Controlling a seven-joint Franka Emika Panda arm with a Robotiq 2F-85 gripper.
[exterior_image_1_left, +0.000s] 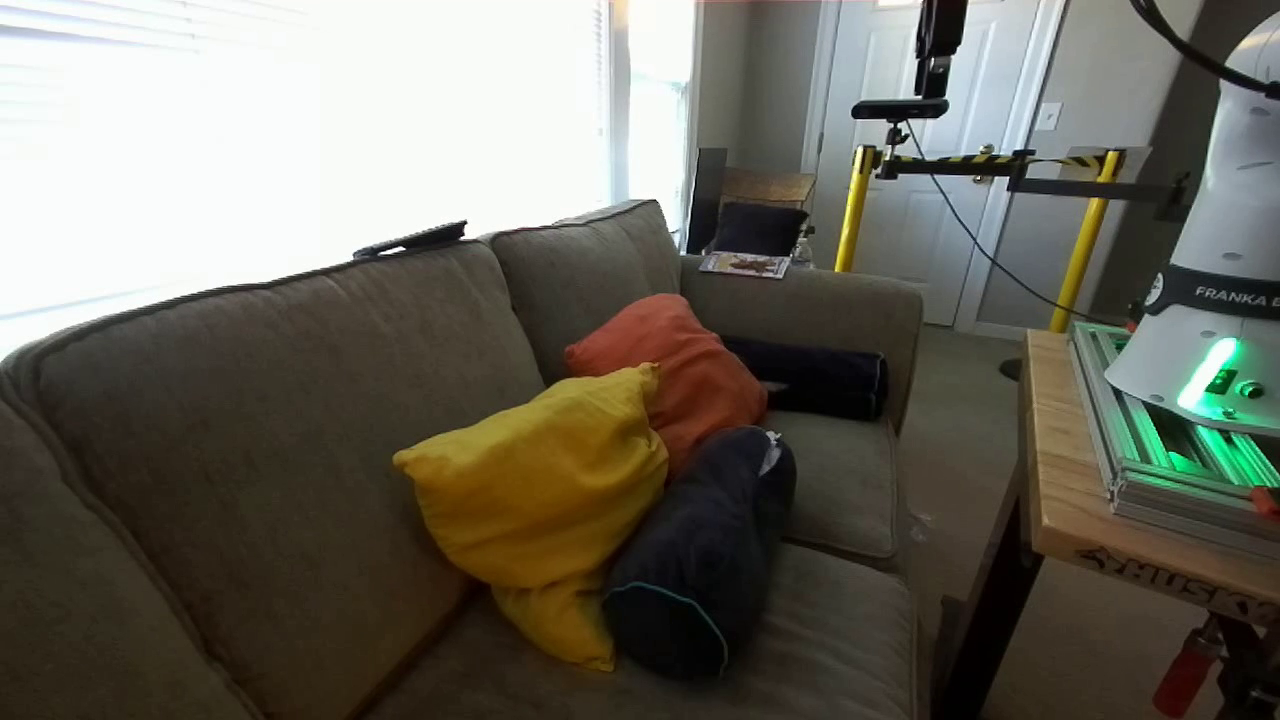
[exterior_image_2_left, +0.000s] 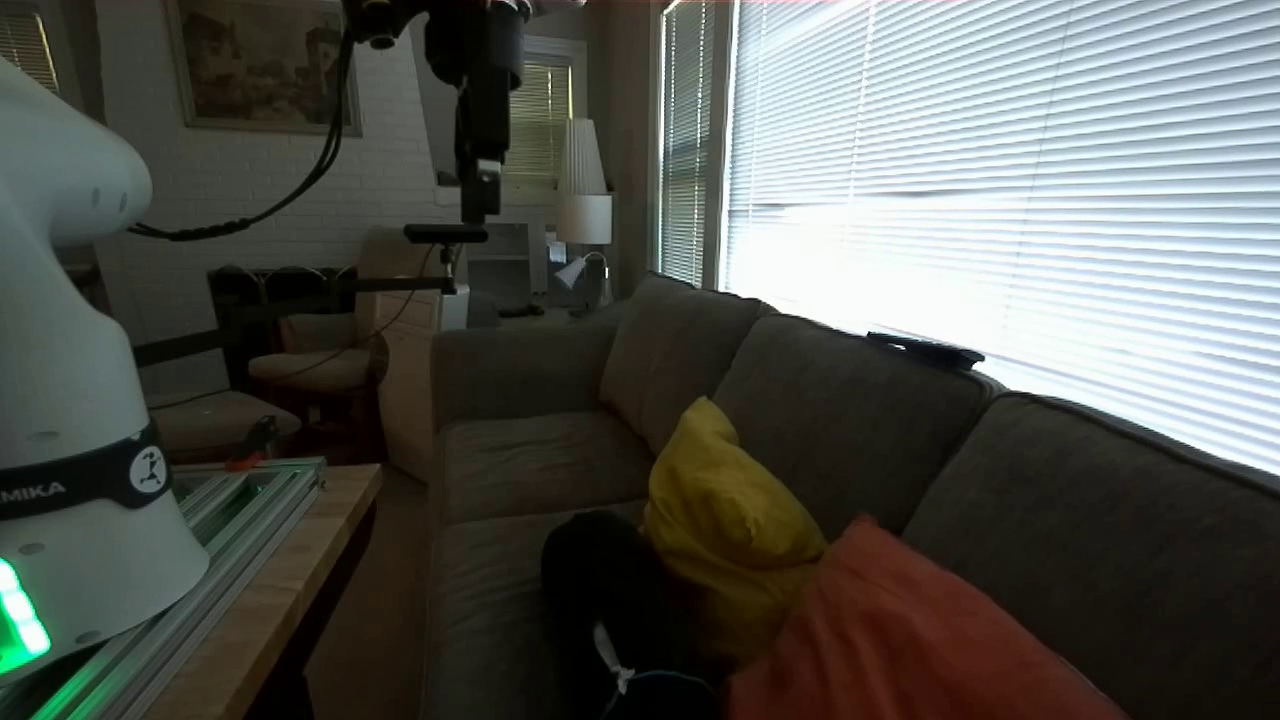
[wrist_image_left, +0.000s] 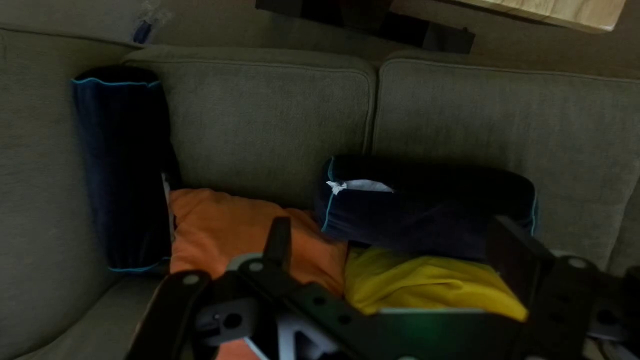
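Note:
My gripper is open, its two fingers wide apart with nothing between them. It hangs high above the sofa; in the second exterior view the gripper shows edge-on near the top. Below it lie a yellow pillow and an orange pillow, leaning side by side near the backrest. A dark blue bolster rests on the seat in front of the yellow pillow, a white tag at one end. Another dark bolster stands along the sofa's far arm, partly behind the orange pillow in the first exterior view.
A flat black object lies on top of the backrest, by the window. The wooden table carrying the robot's base faces the sofa across a strip of floor. Bare seat cushion shows at the other end of the sofa.

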